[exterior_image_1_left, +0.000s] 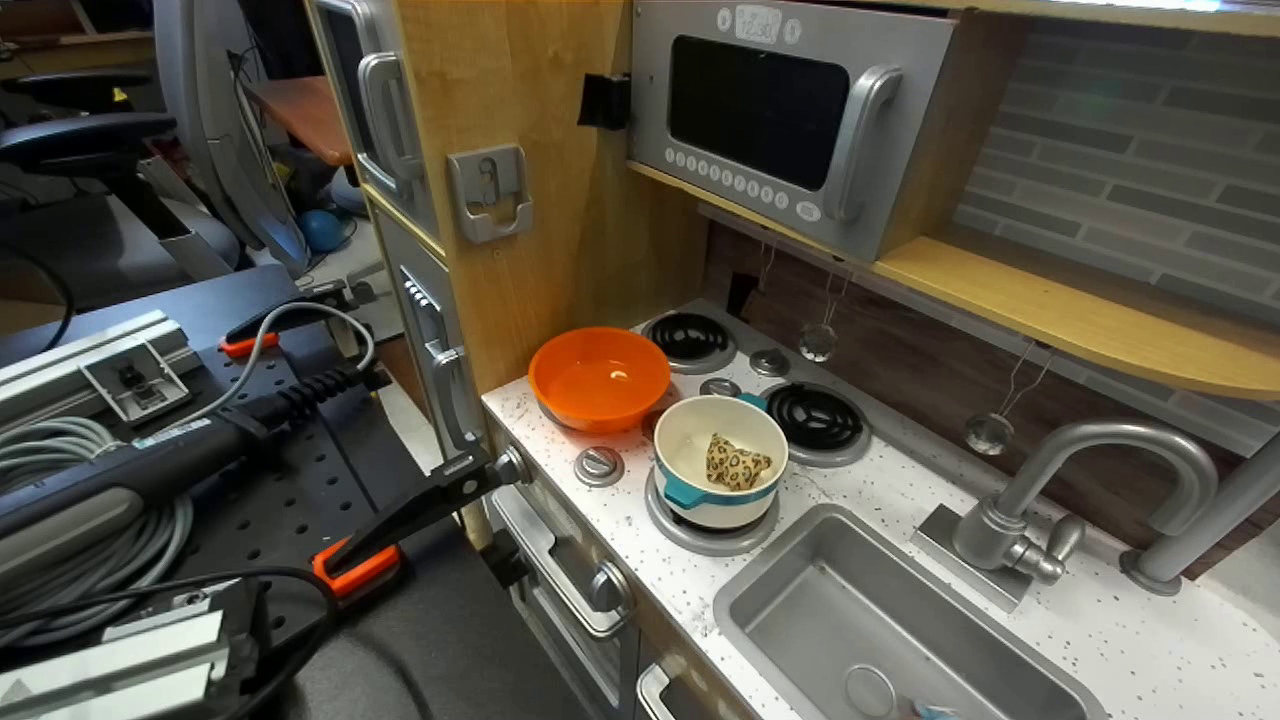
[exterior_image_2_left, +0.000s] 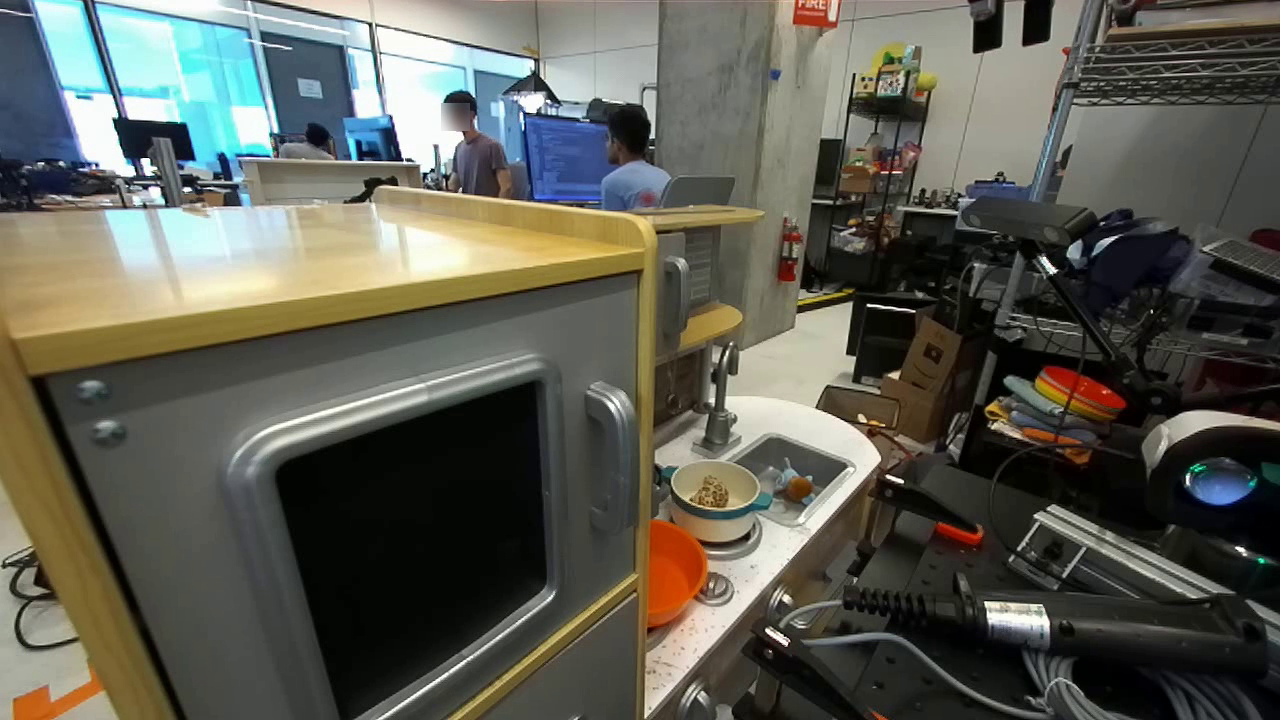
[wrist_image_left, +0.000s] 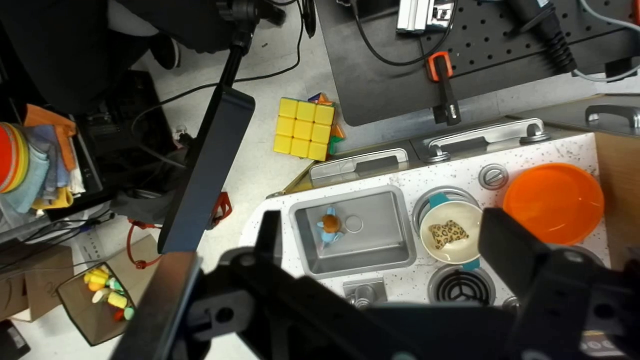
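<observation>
My gripper is open in the wrist view, its dark fingers (wrist_image_left: 508, 240) wide apart and nothing held between them. Below it lie the sink and stove of a toy kitchen. A cream pot (exterior_image_1_left: 720, 510) with teal handles sits on the front burner. Inside the pot is a leopard-print cloth piece (exterior_image_1_left: 734, 463). An orange bowl (exterior_image_1_left: 600, 378) stands beside the pot, towards the wooden side panel. In the grey sink (wrist_image_left: 372, 258) lies a blue toy with a brown-orange part (wrist_image_left: 330, 225). Of the exterior views, only exterior view 2 has my gripper in it, its fingertips at the top edge.
A faucet (exterior_image_1_left: 1020, 528) rises behind the sink, and a shelf with a toy microwave (exterior_image_1_left: 768, 120) overhangs the counter. The black pegboard table (wrist_image_left: 384, 84) in front carries cables and clamps. A yellow-faced cube (wrist_image_left: 303, 129) also appears in the wrist view.
</observation>
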